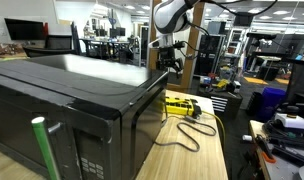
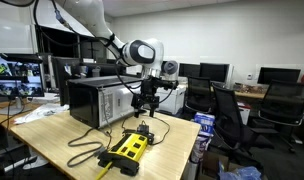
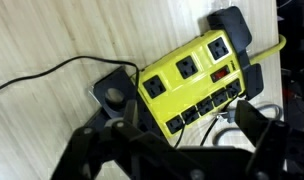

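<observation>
In the wrist view a yellow power strip point(image 3: 197, 82) with black ends and several sockets lies slantwise on the table. My gripper is open at the bottom of that view, its dark fingers reaching over the strip's lower side. Beside the strip's left end sits a black piece point(image 3: 114, 92) with a round opening. Exterior view 2 shows the gripper point(image 2: 147, 103) hanging above the table, behind the power strip point(image 2: 125, 153) and apart from it. Nothing shows between the fingers.
A black microwave point(image 2: 100, 102) stands on the wooden table point(image 2: 57, 140) behind the strip. Dark cables point(image 2: 87, 150) loop over the tabletop. Bare wood lies to the left and right of the strip. Office chairs point(image 2: 237, 120) stand beyond the table's edge.
</observation>
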